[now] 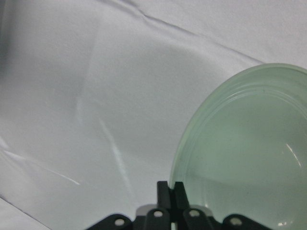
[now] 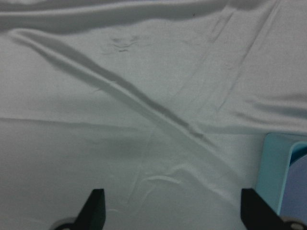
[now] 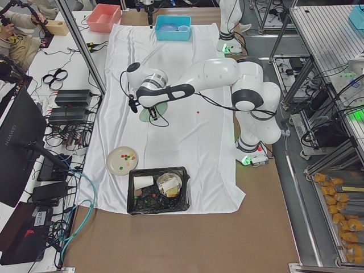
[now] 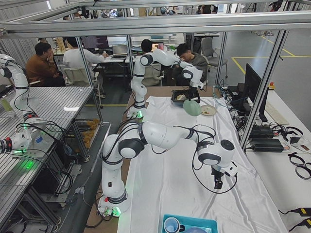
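Observation:
A pale green plate [image 4: 191,108] is held by its rim in my left gripper, which is shut on it and hangs over the white cloth; in the left wrist view the plate [image 1: 244,139] fills the lower right. My right gripper is open and empty over the cloth at the far end, beside a turquoise bin [image 2: 271,167] that holds blue items. A beige plate [image 3: 114,162] with small coloured pieces lies left of a black-lined bin [image 3: 159,207], which holds a bowl and other items.
A pink bin [image 3: 103,18] stands on the side table among cables and devices. A monitor [image 3: 17,148] borders the cloth's left side. The middle of the cloth [image 3: 182,136] is mostly clear.

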